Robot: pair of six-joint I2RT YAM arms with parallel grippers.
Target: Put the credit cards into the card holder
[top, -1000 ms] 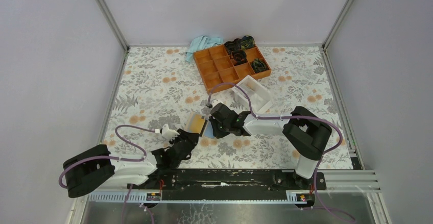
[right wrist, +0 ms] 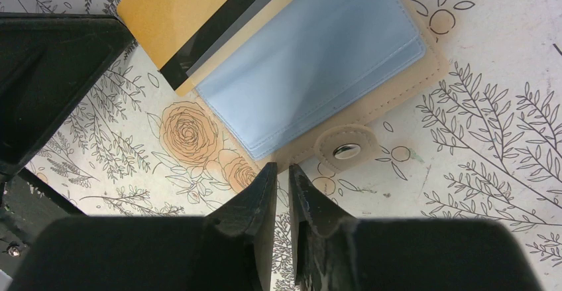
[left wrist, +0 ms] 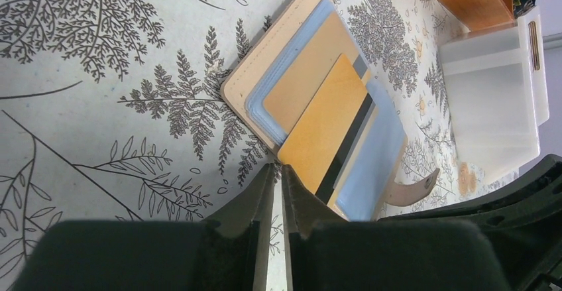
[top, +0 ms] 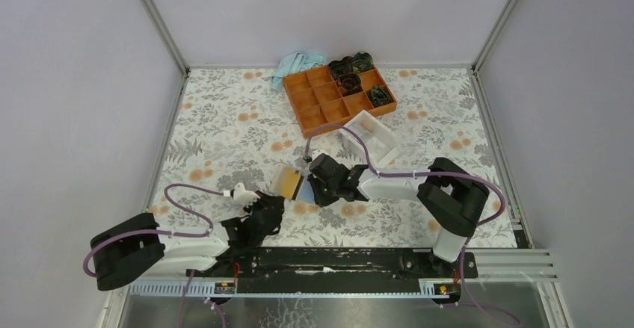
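Note:
The card holder (left wrist: 238, 89) lies unfolded on the table, tan-edged with light blue pockets. Across its middle lies a gold card (left wrist: 329, 115) with a black stripe. Beneath and beside that card, a paler panel (left wrist: 307, 67) with a short dark stripe shows inside the far pocket; it looks like another card. My left gripper has its tips at the gold card's near corner, fingers shut to a slim gap with nothing visible between. At the holder's snap-strap edge, my right gripper is slightly open; whether its tips touch the edge is unclear.
Behind the holder stand a wooden compartment box (top: 312, 104) with dark items in some sections and a white plastic bin (top: 371, 139). A blue cloth (top: 300, 63) lies at the back. Both arms are close together at the holder; the table's left side is clear.
My left gripper has drawn back slightly to the left and toward the front, showing more of the gold card, which stays in place. The right gripper has shifted slightly toward the front.

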